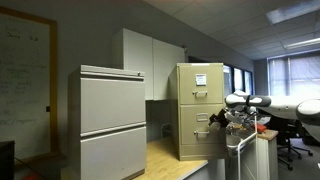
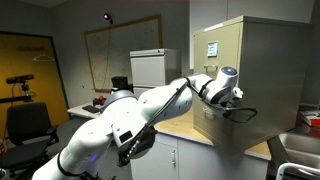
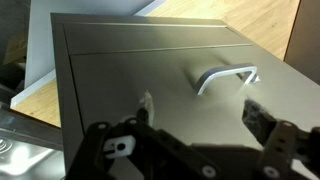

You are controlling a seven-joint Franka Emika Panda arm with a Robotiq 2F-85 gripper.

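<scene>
A tan filing cabinet (image 1: 201, 105) with stacked drawers stands on the counter; all its visible drawers look closed. In the wrist view, a pale curved drawer handle (image 3: 225, 72) sits on the drawer front (image 3: 130, 75), ahead of and to the right of the middle of my fingers. My gripper is open, its dark fingers (image 3: 259, 122) spread wide with nothing between them. In exterior view 2, the gripper (image 2: 236, 106) is close in front of the cabinet; contact cannot be told there.
A grey two-drawer cabinet (image 1: 112, 122) stands to the left, with white wall cupboards (image 1: 148, 60) behind. Between the two cabinets the wooden counter (image 1: 165, 160) is bare. A sink (image 2: 300, 150) lies at the right in exterior view 2.
</scene>
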